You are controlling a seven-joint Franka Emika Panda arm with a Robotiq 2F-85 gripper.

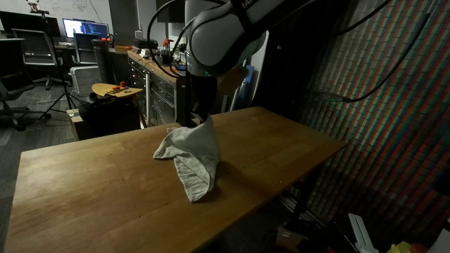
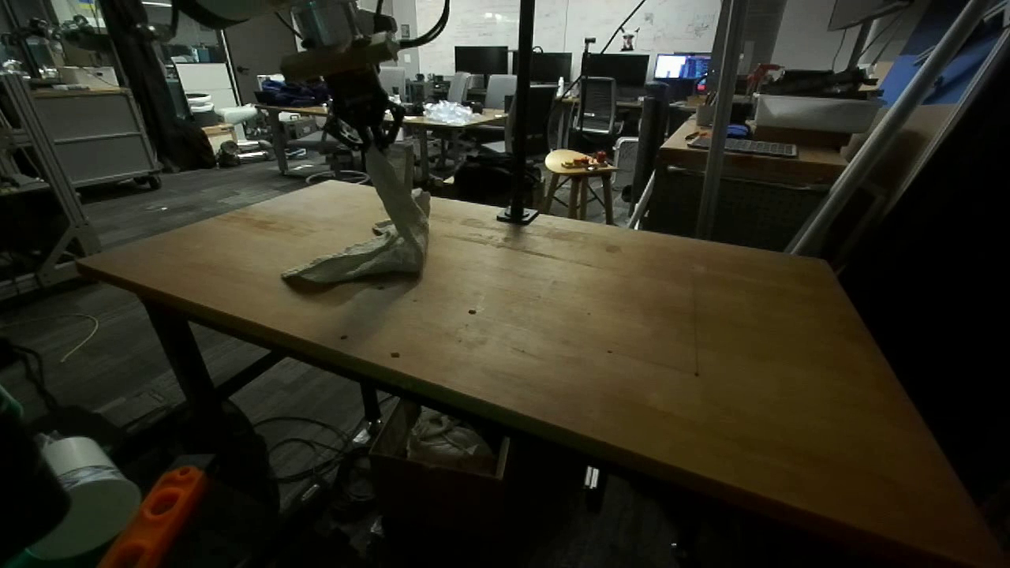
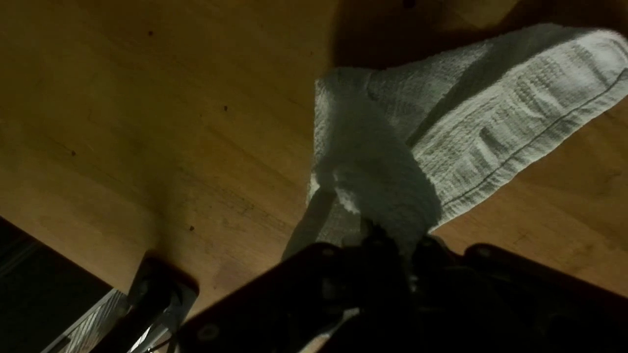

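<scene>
A light grey cloth (image 1: 194,147) rises in a peak from the wooden table (image 1: 105,181), its lower part resting folded on the surface. At the top of that peak my gripper (image 1: 204,118) is shut on the fabric, above the tabletop. From the other side, the cloth (image 2: 407,222) hangs as a narrow upright strip below the gripper (image 2: 376,140), with one end trailing flat. In the wrist view the cloth (image 3: 500,123) runs from the dark fingertips toward the upper right, a hemmed edge showing. The exact pinch is dark and partly hidden.
A black post (image 2: 518,142) is fixed on the table's edge near the cloth. Bare tabletop (image 2: 663,322) stretches widely away from the cloth, with no other objects on it. Beyond the edge stands a small stool (image 2: 579,162).
</scene>
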